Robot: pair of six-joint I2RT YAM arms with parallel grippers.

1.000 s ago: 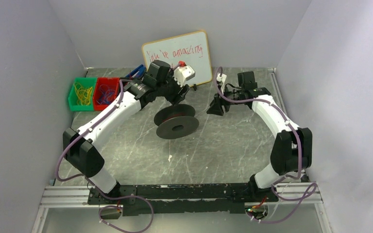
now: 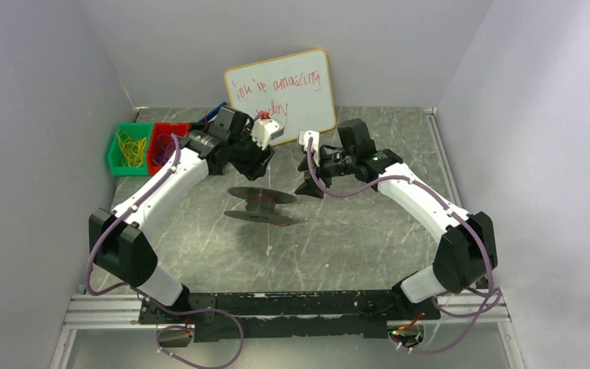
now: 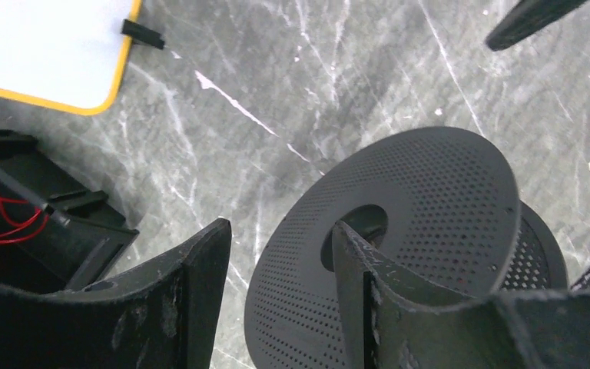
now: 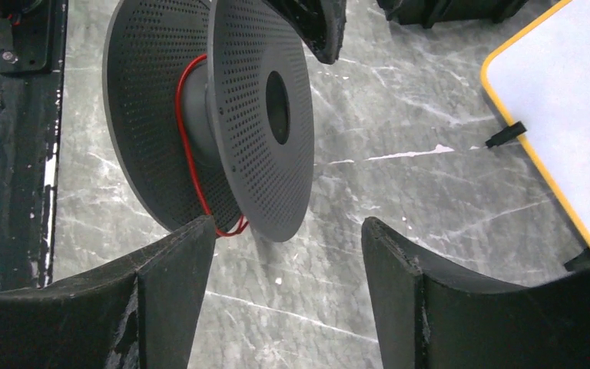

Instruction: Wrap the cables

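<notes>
A dark perforated spool stands in the middle of the table, a red cable round its core and hanging loosely at its lower edge. My left gripper is just above and behind it; in the left wrist view its open fingers stand over the near flange. My right gripper is open to the spool's right; in the right wrist view nothing lies between its fingers, with the spool beyond them.
A whiteboard leans at the back. Green and red bins with cables stand at back left, beside a dark bin. The front and right table areas are clear.
The spool has turned and shifted left since a second ago. My left gripper moved left and slightly down; the right gripper moved left toward the spool.
</notes>
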